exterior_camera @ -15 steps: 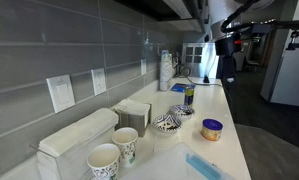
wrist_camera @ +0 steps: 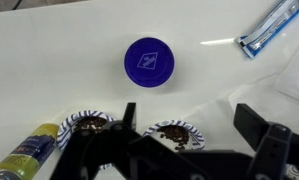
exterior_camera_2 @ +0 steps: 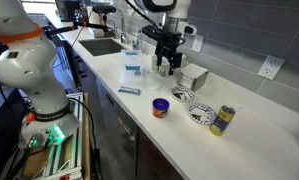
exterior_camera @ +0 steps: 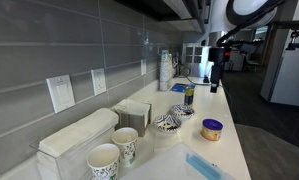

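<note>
My gripper hangs above the white counter; in the wrist view its two dark fingers stand wide apart with nothing between them. In exterior view 2 the gripper (exterior_camera_2: 169, 68) is over the counter's back part, well above the surface. A jar with a blue-purple lid (wrist_camera: 149, 62) stands upright, apart from the fingers. Two patterned paper bowls (wrist_camera: 175, 136) with dark bits inside sit side by side, partly hidden by the gripper. Beside them is a yellow-and-blue can (wrist_camera: 27, 155), also seen as the can (exterior_camera_2: 222, 121) in exterior view 2.
A blue-and-white packet (wrist_camera: 272, 27) lies flat on the counter. Two patterned paper cups (exterior_camera: 104, 160) and a white box (exterior_camera: 77, 140) stand along the tiled wall. At the far end is a sink (exterior_camera_2: 101, 46). The counter's near right stretch is clear in exterior view 2.
In exterior view 1 the gripper has shifted a little left and its pose has turned. The jar, bowls, can and cups have not moved.
</note>
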